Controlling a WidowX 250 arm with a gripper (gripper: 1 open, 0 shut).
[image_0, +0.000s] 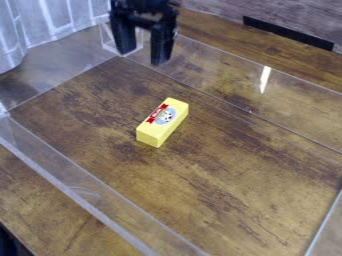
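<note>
A yellow box (163, 126) with a red and white printed label lies on the wooden floor of a clear-walled tray, near the middle of the view. The dark gripper (144, 40) hangs above and behind it at the top left, blurred, its two fingers spread open. No object shows between them, and it is well apart from the box.
Transparent walls (94, 194) edge the wooden work area. The wooden floor (234, 170) around the box is clear. A white curtain stands at the back left, and a dark backdrop at the top right.
</note>
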